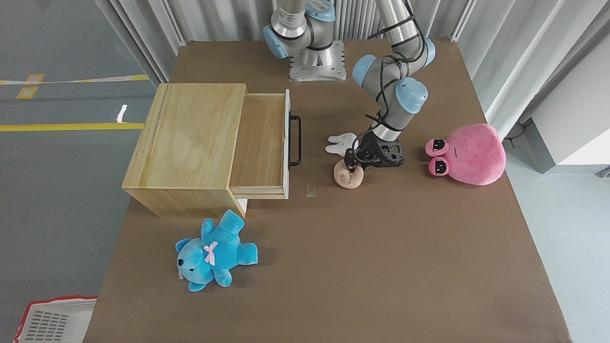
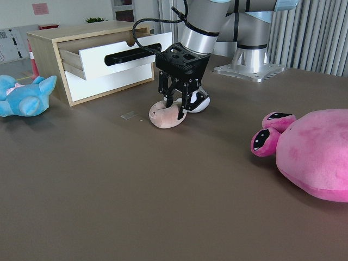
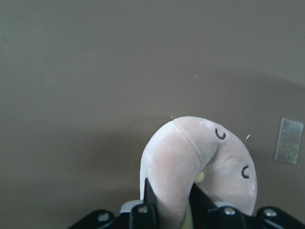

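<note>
My gripper (image 2: 177, 98) is down over a small round pale-pink plush toy (image 1: 347, 178), its fingers straddling part of the toy in the wrist view (image 3: 167, 176); whether they are closed tight on it I cannot tell. A white plush toy (image 1: 337, 144) lies just behind it, partly hidden by the gripper.
The wooden cabinet (image 1: 177, 137) has its upper drawer (image 1: 257, 143) pulled out. A blue bear (image 1: 223, 251) lies in front of it, a pink plush (image 1: 474, 154) to the right. The front of the table (image 1: 400, 268) is clear.
</note>
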